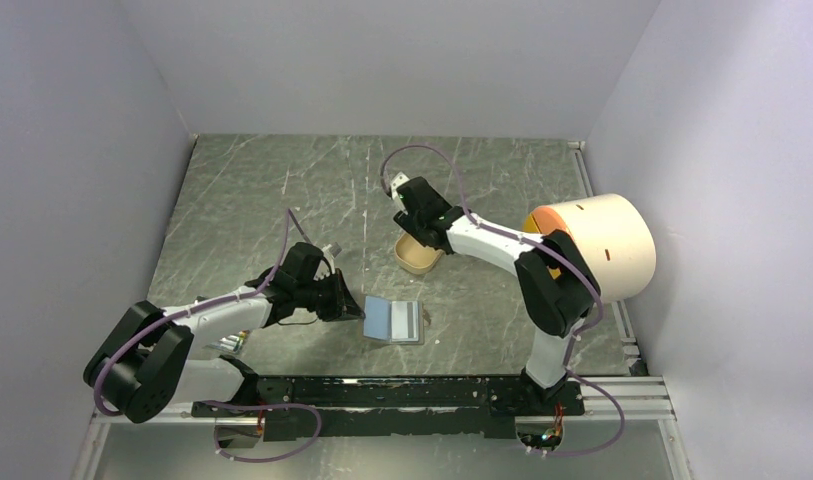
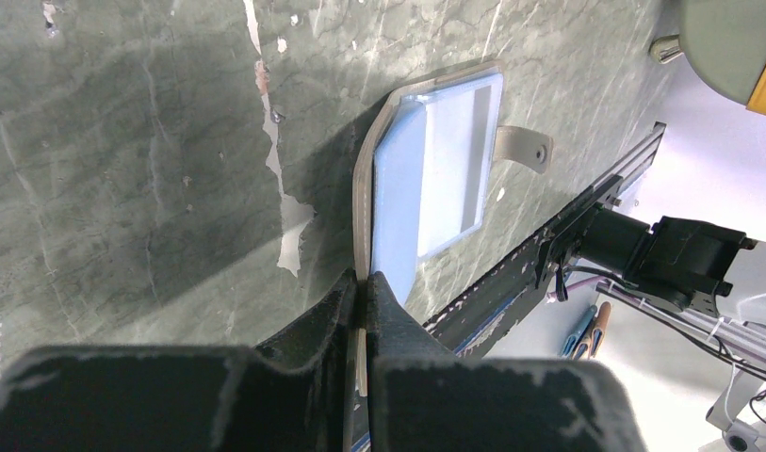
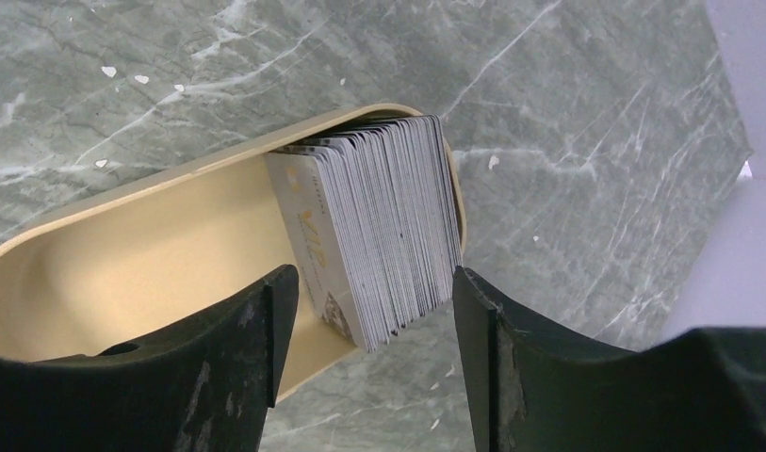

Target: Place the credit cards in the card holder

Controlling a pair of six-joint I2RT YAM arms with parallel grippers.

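The card holder (image 1: 404,322) lies open on the table near the front, showing blue and clear sleeves (image 2: 449,165). My left gripper is shut on the edge of the holder's cover at its left side. In the right wrist view, a stack of cards (image 3: 379,226) stands on edge at one end of a beige box (image 3: 153,264), the outer card printed with gold lettering. My right gripper hangs open over the box, its fingertips either side of the lower part of the stack, seen from above. In the top view that gripper largely covers the box's back.
A large cream cylinder (image 1: 607,250) with orange stands at the right beside the right arm. Walls enclose the table (image 1: 262,180) at back and sides. The back left of the table is clear.
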